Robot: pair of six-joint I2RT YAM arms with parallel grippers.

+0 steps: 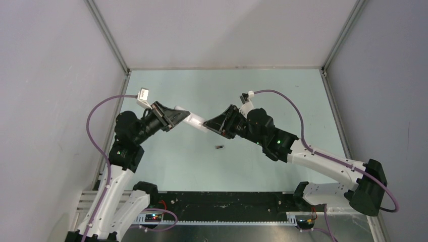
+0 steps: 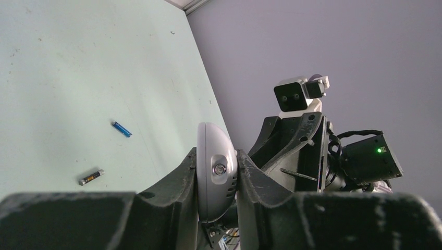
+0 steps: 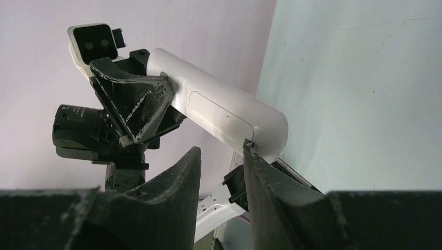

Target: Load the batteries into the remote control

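Observation:
A white remote control (image 1: 194, 119) is held up by my left gripper, which is shut on it. In the right wrist view its back, with the outlined battery cover (image 3: 219, 117), faces my right gripper. That gripper is open, with one fingertip at the cover's near end; whether it touches is hard to tell. On the table lie a blue battery (image 2: 121, 129) and a black battery (image 2: 91, 177), seen in the left wrist view. In the top view only a small dark battery (image 1: 219, 146) shows below the remote.
The pale table (image 1: 181, 166) is mostly clear around the batteries. Walls (image 1: 378, 101) enclose it at the back and both sides. A dark strip (image 1: 227, 206) runs along its front edge.

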